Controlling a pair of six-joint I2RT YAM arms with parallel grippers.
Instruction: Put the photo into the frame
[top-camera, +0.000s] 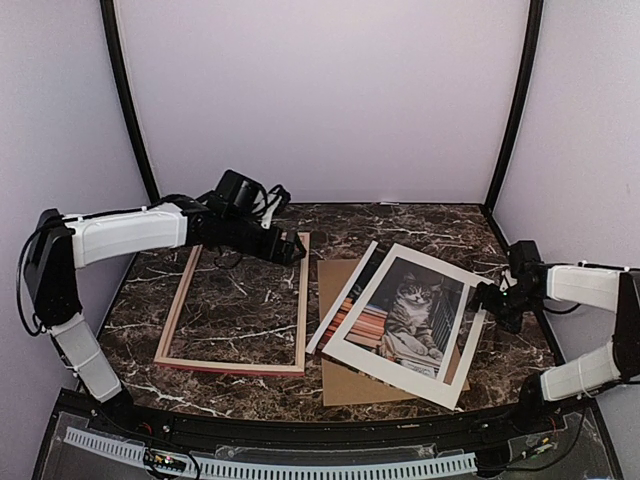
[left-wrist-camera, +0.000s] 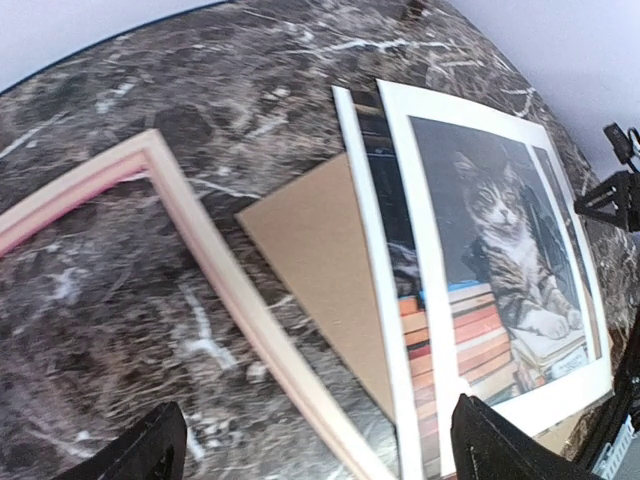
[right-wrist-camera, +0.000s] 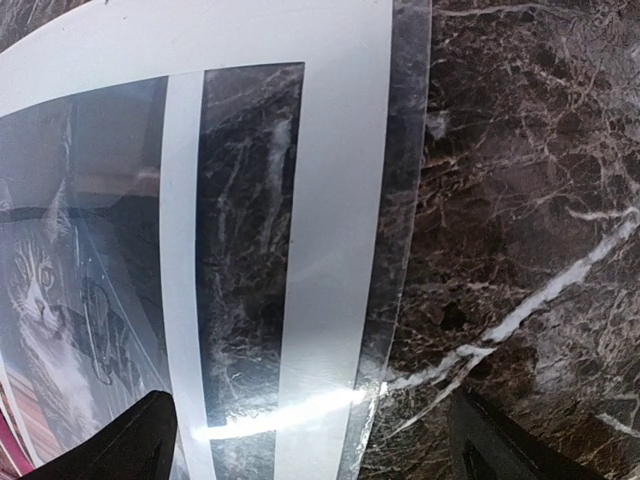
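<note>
The empty wooden frame (top-camera: 302, 320) lies on the left of the table. To its right is the cat photo (left-wrist-camera: 510, 235), partly covered by a white mat (top-camera: 400, 390) that sits askew over it; a strip of bare table shows through the mat's opening. A clear sheet (right-wrist-camera: 405, 180) extends past the mat's right edge. My left gripper (top-camera: 296, 250) hangs open over the frame's far right corner, holding nothing. Beside the mat's right edge, my right gripper (top-camera: 490, 297) is open above the sheet's border, also empty.
A brown backing board (top-camera: 345, 390) lies under the photo and mat, its left and near parts showing. Dark marble table (top-camera: 240, 310) is visible inside the frame. Bare table (right-wrist-camera: 540, 330) lies right of the mat.
</note>
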